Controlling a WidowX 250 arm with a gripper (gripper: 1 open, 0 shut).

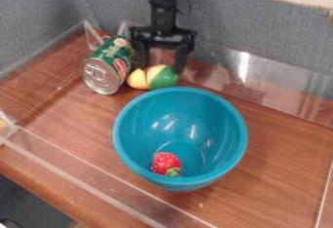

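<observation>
My black gripper (162, 53) hangs at the back of the scene, open, its fingers just above and around the back of a yellow-and-green toy fruit or vegetable (152, 77) on the wooden floor. A green food can (107, 65) lies on its side to the left of the toy. A large teal bowl (215, 144) stands in front, holding a red strawberry (166, 164) at its bottom.
Grey padded walls (279, 76) bound the back and left, with clear plastic strips along the edges. The wooden floor (271, 178) is clear to the right of the bowl and at the front left.
</observation>
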